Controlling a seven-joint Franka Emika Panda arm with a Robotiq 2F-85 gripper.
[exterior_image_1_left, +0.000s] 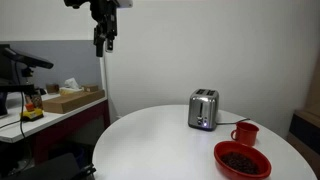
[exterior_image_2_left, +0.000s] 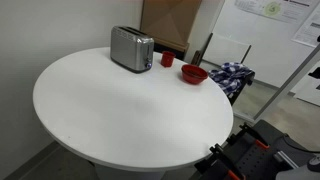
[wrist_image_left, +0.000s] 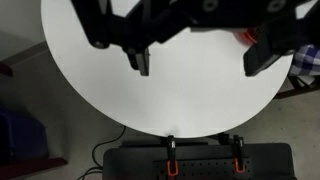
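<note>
High above the left side of the table, my gripper (exterior_image_1_left: 104, 46) hangs pointing down. The wrist view shows its dark fingers (wrist_image_left: 140, 62) spread wide apart with only bare tabletop between them. A silver toaster (exterior_image_1_left: 203, 109) stands upright toward the back of the white table. To its right is a red mug (exterior_image_1_left: 245, 133), and nearer lies a red bowl (exterior_image_1_left: 222, 151) with dark contents. The second exterior view shows the toaster (exterior_image_2_left: 131, 49), mug (exterior_image_2_left: 168, 59) and bowl (exterior_image_2_left: 195, 74) well apart from my gripper, which is out of that view. Part of a red object (wrist_image_left: 244, 37) shows behind a finger.
Much of the round white table (exterior_image_2_left: 130, 105) is clear. A cord runs from the toaster toward the mug. A checkered cloth (exterior_image_2_left: 232, 77) lies beyond the bowl. Left of the table, a side desk (exterior_image_1_left: 60, 108) holds boxes and tools.
</note>
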